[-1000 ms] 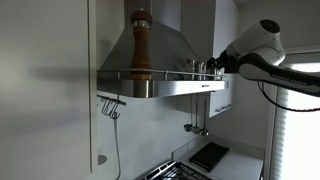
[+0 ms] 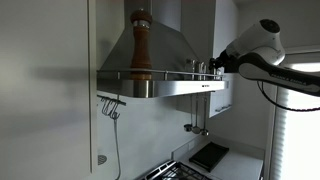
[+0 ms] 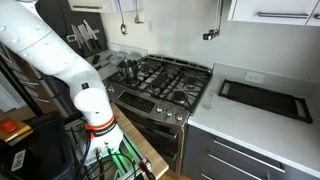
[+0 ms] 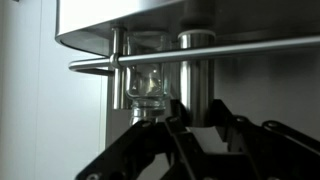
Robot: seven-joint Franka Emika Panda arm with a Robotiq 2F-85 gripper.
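Observation:
In the wrist view, a shiny metal cylinder (image 4: 196, 72) stands upright behind a horizontal metal rail (image 4: 250, 48). My gripper is shut on the upper part of this cylinder, with a dark finger at each side. From exterior view 1, the gripper (image 2: 218, 66) is at the far right end of the hood's railed shelf (image 2: 160, 88), among small containers (image 2: 200, 67); its fingertips are too small to make out there. The gripper is not visible in exterior view 2.
A clear glass jar (image 4: 148, 82) stands left of the cylinder. A tall wooden mill (image 2: 141, 45) is at the shelf's near end. Utensils (image 2: 196, 127) hang below the hood. The stove (image 3: 165, 85) and a black tray (image 3: 264, 101) on the counter lie lower down.

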